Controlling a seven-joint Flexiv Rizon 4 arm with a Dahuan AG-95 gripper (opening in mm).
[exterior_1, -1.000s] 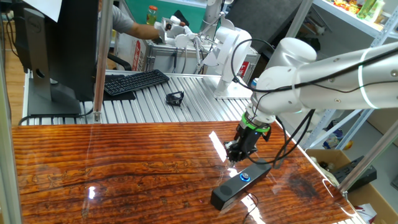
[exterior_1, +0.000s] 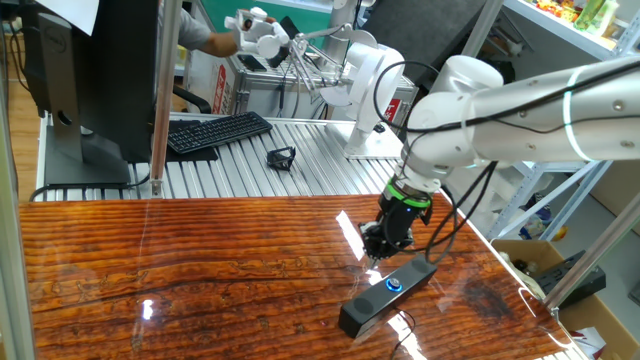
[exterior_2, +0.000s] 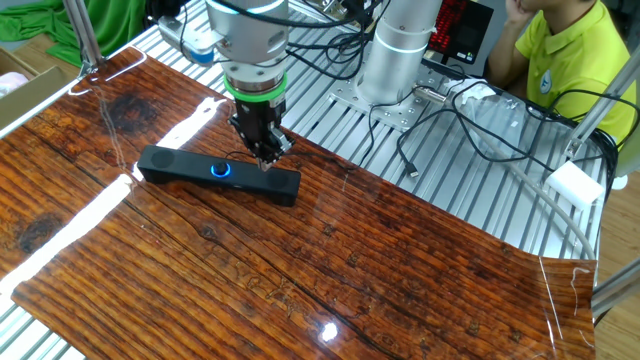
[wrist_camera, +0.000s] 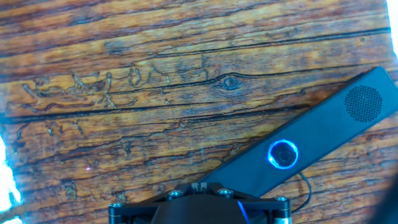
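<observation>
A long black speaker bar (exterior_1: 388, 296) with a glowing blue ring knob (exterior_1: 394, 285) lies on the glossy wooden table. My gripper (exterior_1: 375, 260) points down close to the bar's long side; in exterior view 2 the gripper (exterior_2: 267, 163) overlaps the bar's edge near one end. Seen from the wrist, the gripper's fingertips (wrist_camera: 194, 186) are together, with nothing visible between them. Part of the speaker bar (wrist_camera: 326, 124) passes beneath the gripper there, hiding its near end. Whether the fingers touch the bar cannot be told.
A thin cable (exterior_1: 408, 325) runs from the bar across the table. Most of the wooden tabletop (exterior_1: 190, 260) is bare. Behind it, a keyboard (exterior_1: 218, 137) and a monitor stand on slatted metal. Metal posts rise at the table's edges.
The gripper and the speaker bar look almost unmoved, with only a slight shift in the arm and its hanging cables. In the background, a person's hand and white device have moved up and left.
</observation>
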